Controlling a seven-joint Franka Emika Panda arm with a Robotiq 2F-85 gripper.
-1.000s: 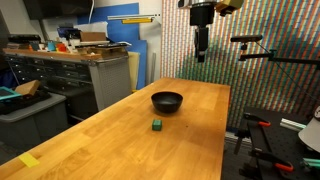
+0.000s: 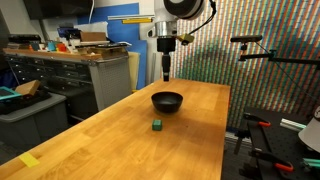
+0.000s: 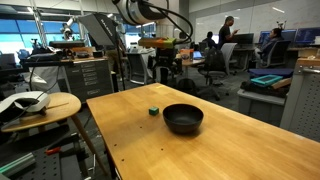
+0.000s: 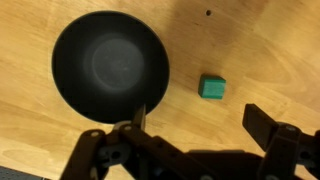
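Observation:
A black bowl rests upright on the wooden table and looks empty in the wrist view, where the same bowl fills the upper left. A small green cube lies on the wood beside it, apart from the bowl; exterior view 2 shows the cube left of the bowl. My gripper is open above the table, its fingers spread wide with only bare wood between them. From exterior view 1, the gripper hangs above and behind the bowl, touching nothing.
Most of the long table is bare. A yellow strip marks its near left end. Dark drawers stand beyond the table's left side. People sit and stand at desks in the background.
In exterior view 1 the arm has swung left and come somewhat lower, bringing my gripper from the right to above the bowl's area. Bowl and cube have stayed in place.

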